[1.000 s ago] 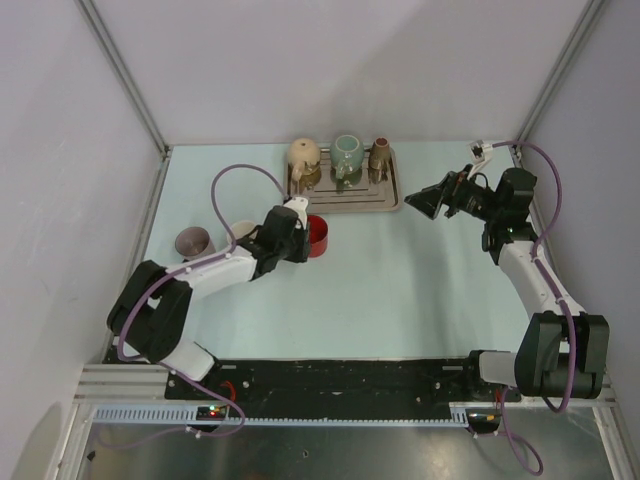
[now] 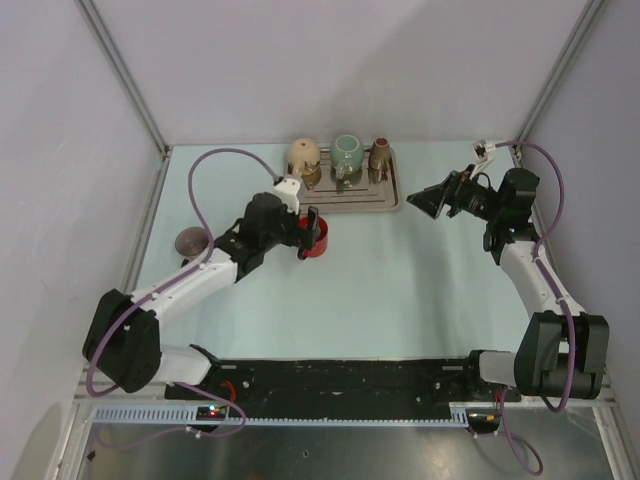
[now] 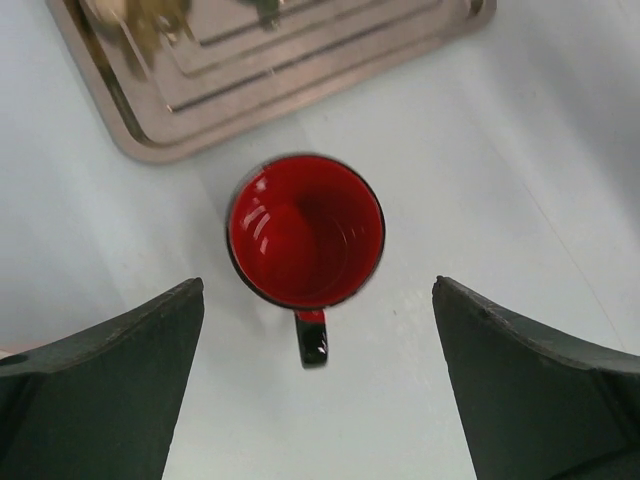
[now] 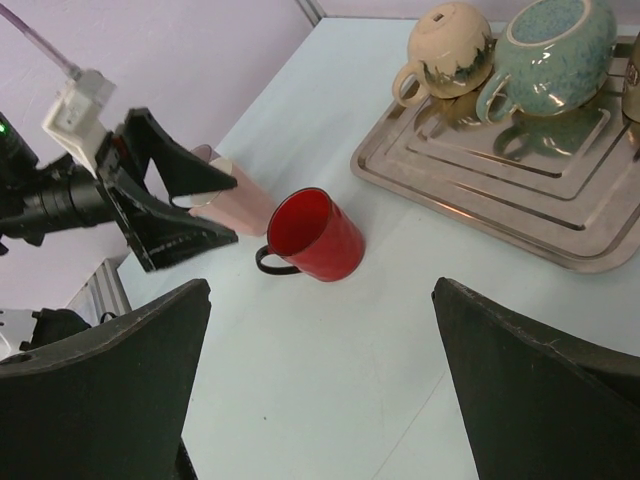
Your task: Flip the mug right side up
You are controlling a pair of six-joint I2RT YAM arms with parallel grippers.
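A red mug with a black rim stands upright on the table, its hollow facing up in the left wrist view. Its black handle points toward my left gripper, which hovers above with open fingers, apart from the mug. From the right wrist side the red mug rests on its base, and the left gripper is up and to its left with empty fingers. My right gripper is spread open over the table's right side, holding nothing.
At the back lies a metal tray bearing upside-down mugs: a cream one, a green one and a brown one. Left of the red mug are a pink mug and a brown mug. Centre and right table are clear.
My left gripper has risen away from the red mug, back and up to the left. The mug stays in place. The right arm is practically still.
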